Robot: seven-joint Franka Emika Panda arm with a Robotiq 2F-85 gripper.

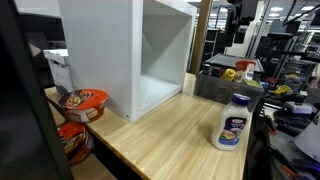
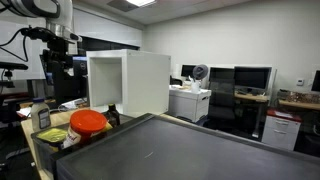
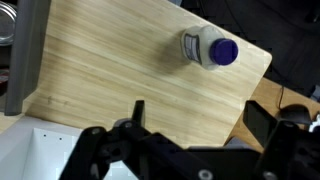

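Note:
A white bottle with a purple cap [image 1: 231,123] stands upright on the wooden table near its front right edge. From above, the wrist view shows the same bottle [image 3: 208,47] beyond the fingertips, not between them. My gripper is open, its two dark fingers spread wide over bare wood. In exterior view 1 the gripper [image 1: 235,42] hangs high at the upper right, well above the tabletop and apart from the bottle. The white open-fronted box [image 1: 112,65] stands on the table to the left.
Red-rimmed bowls [image 1: 82,102] sit at the table's left edge beside a dark upright panel [image 1: 25,110]. At the back right stands a grey plastic bin [image 1: 212,85] with a yellow item [image 1: 230,74] and a red one. The table's middle is clear.

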